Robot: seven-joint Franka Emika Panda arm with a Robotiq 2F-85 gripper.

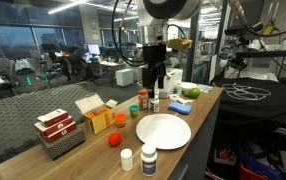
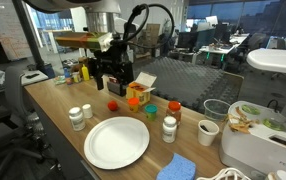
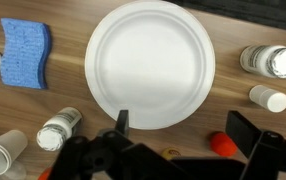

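Observation:
My gripper stands open above the table, its two dark fingers wide apart with nothing between them. In the wrist view, a round white plate (image 3: 149, 62) lies just beyond the fingertips. A red ball (image 3: 223, 144) is close to the right finger, partly covered by it. To the plate's left rests a blue sponge (image 3: 26, 52). A white-lidded bottle (image 3: 59, 128) lies at lower left in that view, and another white bottle (image 3: 272, 61) at the right, near a small white cylinder (image 3: 269, 98).
An open orange box (image 1: 96, 116) and a dark basket holding red boxes (image 1: 58, 128) line the table's far side. A white paper cup (image 2: 207, 131) and several small containers crowd one end. Bare wood surrounds the plate; the table edge (image 1: 188, 150) runs close by it.

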